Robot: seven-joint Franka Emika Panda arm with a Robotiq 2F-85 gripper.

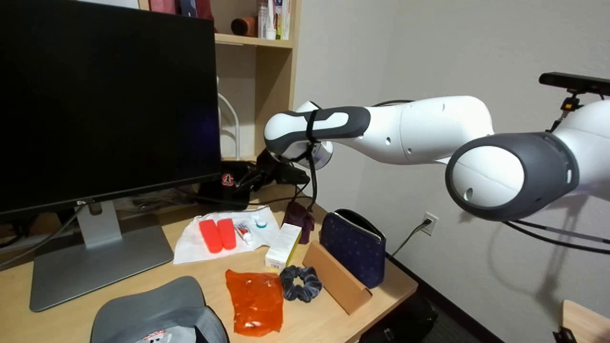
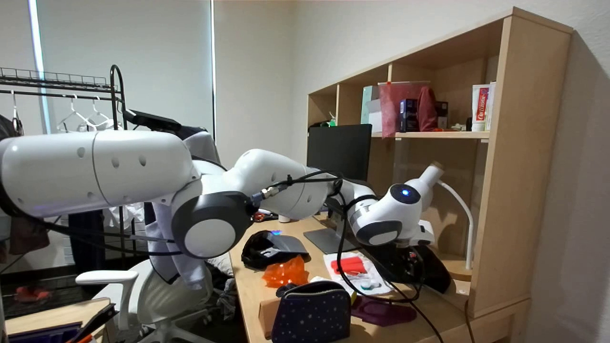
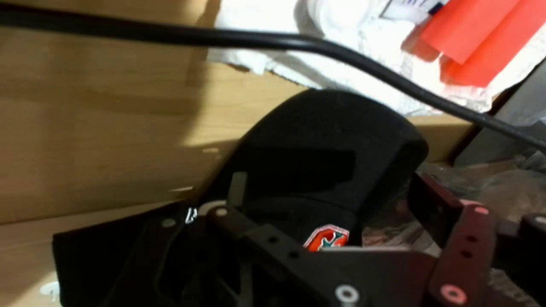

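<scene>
A black cap (image 3: 327, 133) with a red-and-white emblem lies at the back of the desk, its brim towards the middle of the wrist view. My gripper is open just over it, one finger (image 3: 233, 204) on each side of the emblem area. Nothing shows held between them; whether they touch the cap, I cannot tell. In exterior view 1 the black gripper (image 1: 246, 182) overlaps the dark cap (image 1: 228, 197), so its tips are hard to make out. From exterior view 2 the cap (image 2: 437, 271) appears below my wrist, partly hidden by it.
A cable (image 3: 307, 45) crosses the wrist view. The monitor (image 1: 108, 108) stands beside the cap, shelves behind. On the desk are a white cloth (image 1: 191, 243) with red pieces, a white box (image 1: 283, 246), an orange bag (image 1: 255, 303), a navy pouch (image 1: 354, 248) and a grey cap (image 1: 151, 306).
</scene>
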